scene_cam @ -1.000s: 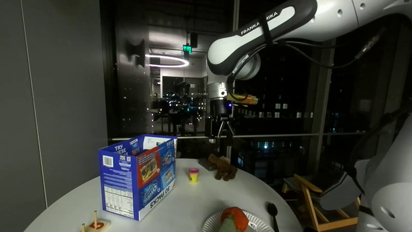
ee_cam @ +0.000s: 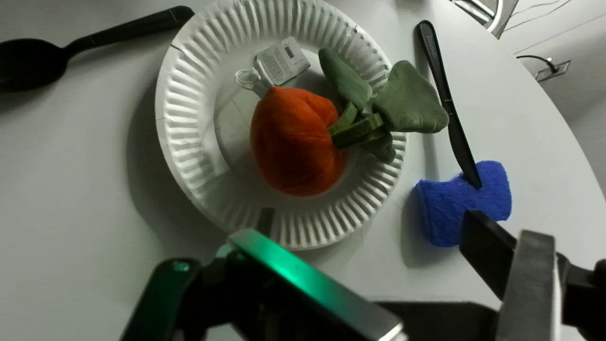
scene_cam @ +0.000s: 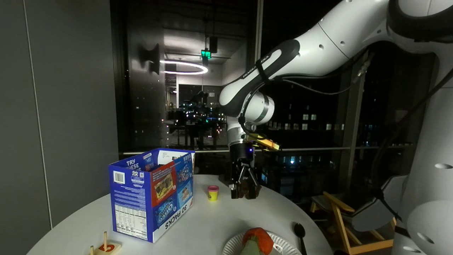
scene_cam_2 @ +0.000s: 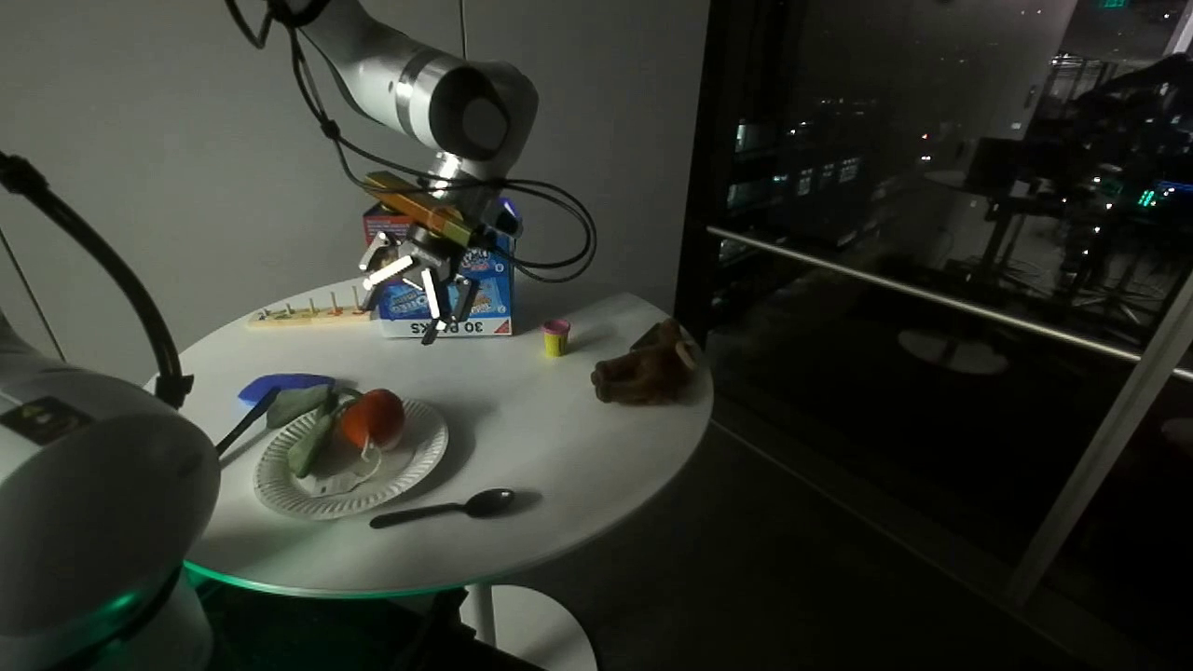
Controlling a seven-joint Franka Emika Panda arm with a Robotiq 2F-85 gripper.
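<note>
My gripper [scene_cam: 243, 196] stands open above the table, nothing between its fingers. In the wrist view, below and ahead of the fingers [ee_cam: 528, 278], lies an orange plush vegetable [ee_cam: 295, 142] with green leaves and a tag. It rests on a white paper plate [ee_cam: 187, 136]. To its right, a blue sponge [ee_cam: 454, 201] touches the end of a black knife [ee_cam: 449, 102]. On the opposite side of the plate is a black spoon [ee_cam: 34, 65]. From the second exterior view, the gripper hangs in front of the snack box [scene_cam_2: 492, 296], clear of the tabletop.
A tall, open-topped blue snack box [scene_cam: 131, 199] stands on the table. Near it are a small yellow cup with a pink lid [scene_cam_2: 555, 339] and a wooden peg board [scene_cam_2: 313, 315]. A brown plush toy [scene_cam_2: 643, 373] lies by the table edge. The table's centre is mostly bare.
In exterior view 1, my gripper has come down and now overlaps the brown toy in the picture. The arm's elbow has shifted too. Objects on the table look unmoved.
</note>
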